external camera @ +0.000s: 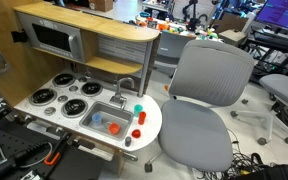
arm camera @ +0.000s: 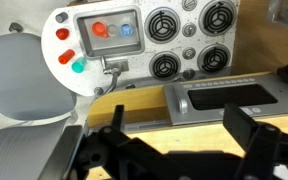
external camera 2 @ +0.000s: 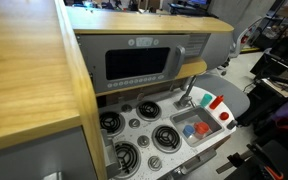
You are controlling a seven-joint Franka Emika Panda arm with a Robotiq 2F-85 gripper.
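In the wrist view my gripper is open, with a wide empty gap between its dark fingers; it hangs over the toy kitchen's wooden top shelf. I cannot make it out in either exterior view. The sink [external camera: 93,112] holds a red item [external camera: 114,128] and a blue item [external camera: 97,117]. To the sink's right, on the white rounded counter [external camera: 147,141], lie a teal piece [external camera: 138,108], a red cylindrical piece [external camera: 142,118] and a smaller red piece [external camera: 136,133]. A silver microwave [external camera 2: 142,62] with a handle stands behind the burners.
Several burners [external camera: 76,106] fill the stovetop beside the sink. A faucet [external camera: 125,84] rises behind the basin. The wooden shelf [external camera 2: 149,22] overhangs the microwave. A grey office chair [external camera: 199,130] stands close to the counter's right end.
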